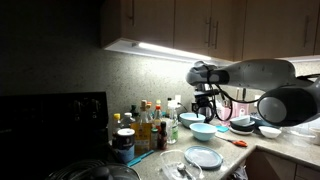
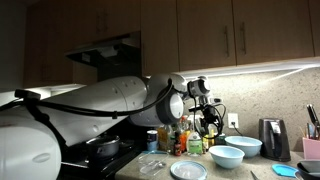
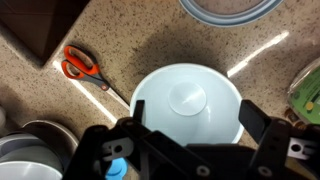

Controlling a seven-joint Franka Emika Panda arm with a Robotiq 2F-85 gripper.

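A light blue bowl (image 3: 188,85) fills the middle of the wrist view, empty inside as far as I can see. My gripper is open above it, its black fingers spread over opposite sides of the bowl. No object shows between them. In exterior view 1 the gripper (image 1: 206,101) hangs over the counter above the light blue bowl (image 1: 202,131). Exterior view 2 also has it above the bowl (image 2: 227,157); the exact height is hard to judge.
Orange-handled scissors (image 3: 84,66) lie beside the bowl. A plate (image 1: 204,157) rests nearer the counter's front. Several bottles (image 1: 155,130) crowd one side, and a dark kettle (image 2: 272,138) stands on the other. Another bowl (image 2: 243,146) sits behind.
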